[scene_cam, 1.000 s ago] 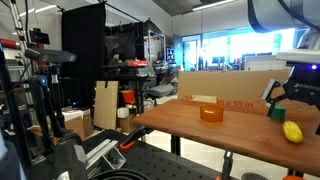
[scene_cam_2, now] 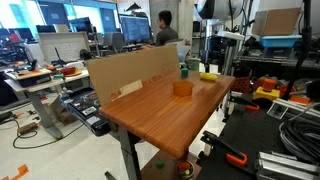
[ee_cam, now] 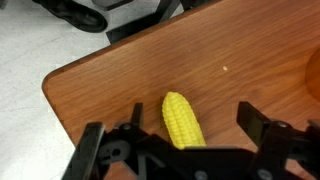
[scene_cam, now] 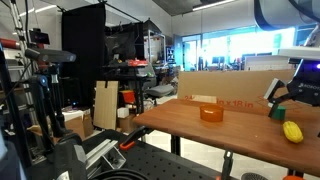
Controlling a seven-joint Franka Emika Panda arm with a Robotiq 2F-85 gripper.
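A yellow corn-shaped object (ee_cam: 181,119) lies on the brown table (ee_cam: 130,75), near one end of it. In exterior view 1 the same yellow object (scene_cam: 292,131) is at the right, with my gripper (scene_cam: 285,98) above it. From the wrist, the two fingers of my gripper stand wide apart on either side of the yellow object, with nothing held. An orange bowl (scene_cam: 211,113) sits farther along the table; in the wrist view only a piece of the bowl (ee_cam: 313,72) shows at the right edge.
Behind the yellow object stands a green item (scene_cam_2: 184,72) near the table's back edge. A tan board (scene_cam_2: 140,75) runs along that back side. Bare tabletop (scene_cam_2: 160,115) stretches beyond the orange bowl.
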